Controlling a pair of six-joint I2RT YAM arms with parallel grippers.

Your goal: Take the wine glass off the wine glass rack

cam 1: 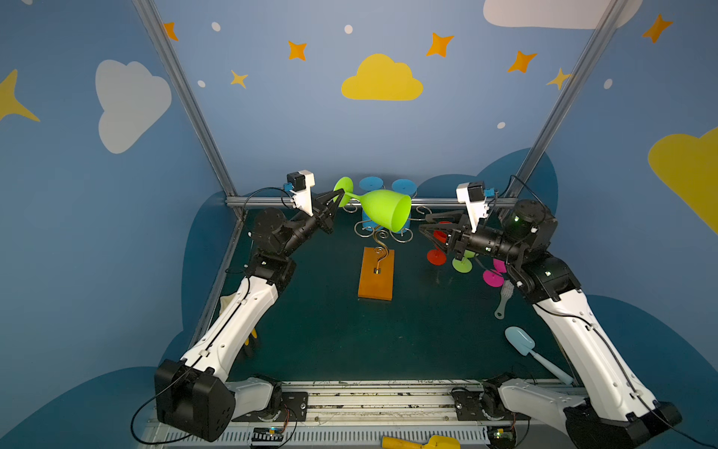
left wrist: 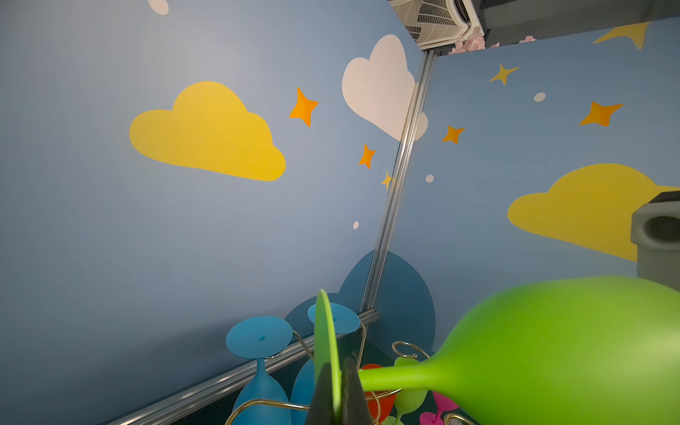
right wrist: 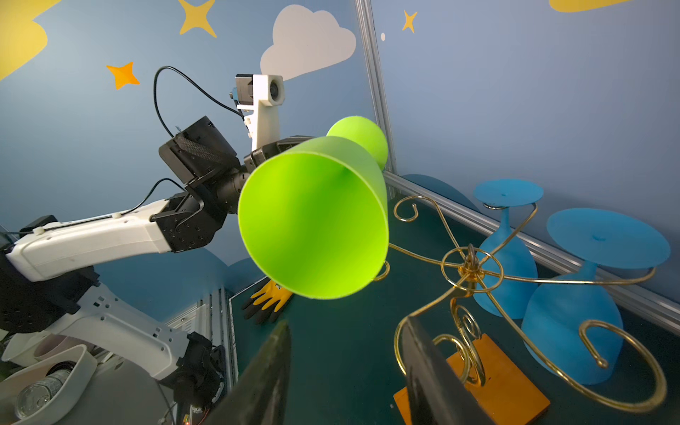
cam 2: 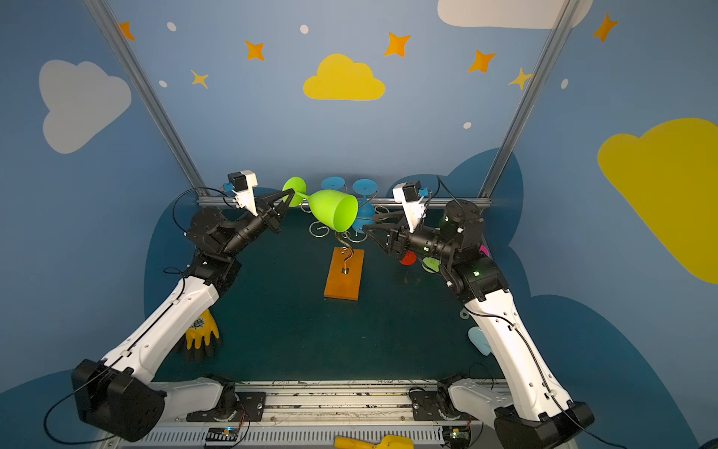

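A green wine glass (cam 1: 385, 209) lies sideways in the air above the gold rack (right wrist: 471, 272), lifted clear of it. My left gripper (cam 1: 340, 193) is shut on it at the foot end, with the glass's disc (left wrist: 326, 340) beside the fingers in the left wrist view. Just right of the bowl's open mouth, my right gripper (cam 1: 426, 222) stands open with nothing between its fingers. Two blue glasses (right wrist: 581, 318) hang upside down on the rack's rear arms.
The rack's orange base (cam 1: 374, 280) stands mid-table. Red, green and pink glasses (cam 1: 437, 256) are at the back right, a spatula (cam 1: 523, 344) at the right edge, and gloves (cam 2: 200, 329) at the left edge. The front middle is clear.
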